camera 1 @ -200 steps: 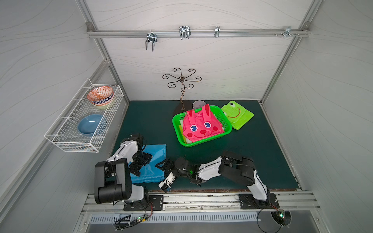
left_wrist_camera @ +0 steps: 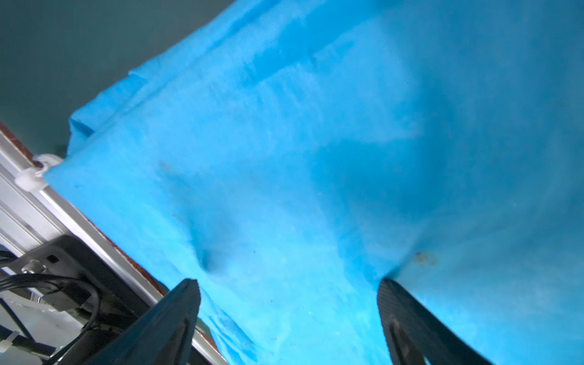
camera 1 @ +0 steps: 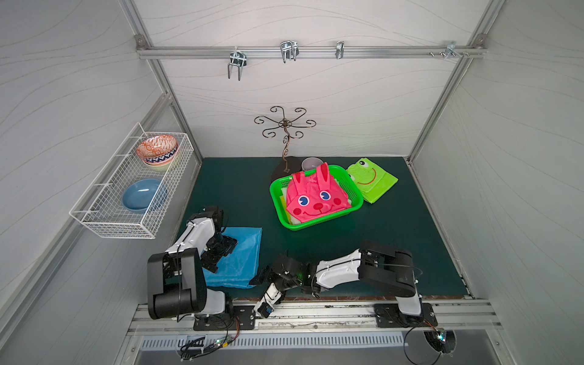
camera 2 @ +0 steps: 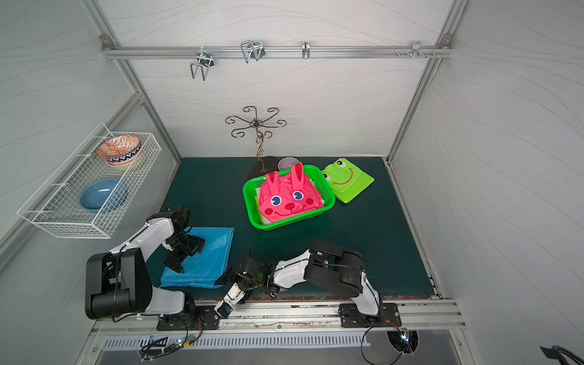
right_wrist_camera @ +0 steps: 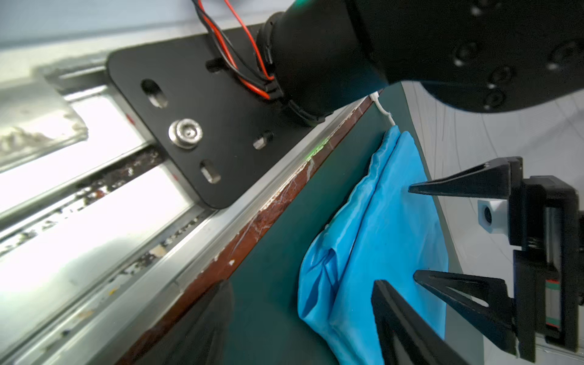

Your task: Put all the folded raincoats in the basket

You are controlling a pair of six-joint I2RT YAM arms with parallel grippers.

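Observation:
A folded blue raincoat (camera 1: 242, 258) lies flat at the table's front left. My left gripper is open just over it, its fingertips on or close above the cloth. My right gripper stands open by the raincoat's right front corner, low at the table edge, nothing held. The green basket (camera 1: 281, 211) at the back centre holds a pink rabbit-faced folded item (camera 2: 286, 197) with paler cloth under it.
A green frog-faced cloth (camera 1: 380, 182) lies right of the basket. Behind stand a metal tree stand (camera 1: 284, 124) and a cup (camera 1: 311, 162). A wire rack (camera 1: 109, 216) with bowls hangs at left. The right table is clear.
My right arm has shifted a little toward the front and right, away from the raincoat's edge. My left arm and the basket look unchanged.

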